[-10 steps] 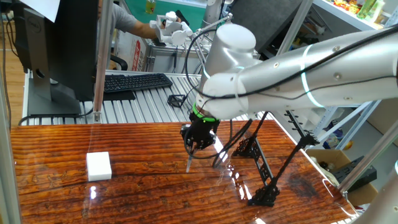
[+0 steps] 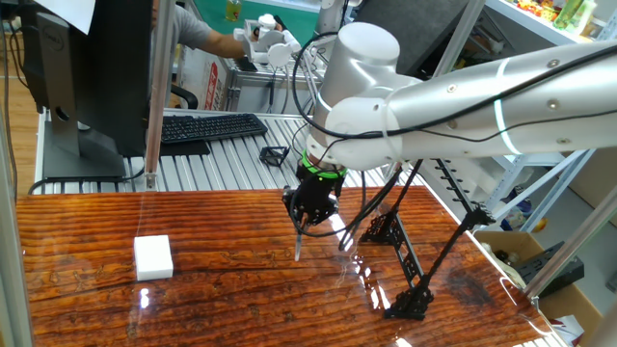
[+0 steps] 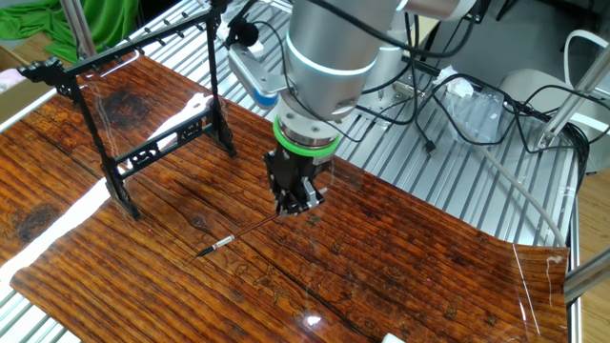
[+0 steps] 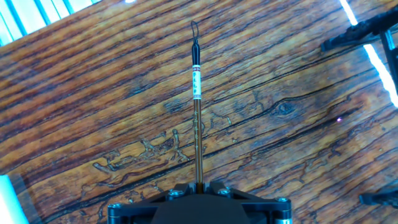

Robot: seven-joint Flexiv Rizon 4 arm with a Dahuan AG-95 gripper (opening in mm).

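Observation:
A slender brown brush (image 4: 197, 87) with a white label, a black end and a small loop runs straight out from between the fingertips in the wrist view. My gripper is shut on its shaft. From the second exterior view, the brush (image 3: 221, 243) slants down and left from the black gripper (image 3: 289, 205) over the wood-grain tabletop; whether its far end touches the surface I cannot tell. In the first exterior view only a short pale part of the brush (image 2: 298, 247) shows below the gripper (image 2: 307, 224).
A black rack (image 2: 413, 265) with a notched top bar stands beside the gripper, to the right in the first exterior view. A white block (image 2: 152, 257) lies on the left of the tabletop. Bare wood lies between block and gripper. Cables loop around the arm.
Over the last second my gripper, with the brush, has shifted slightly right and a little up in the first exterior view. Rack and white block are unmoved.

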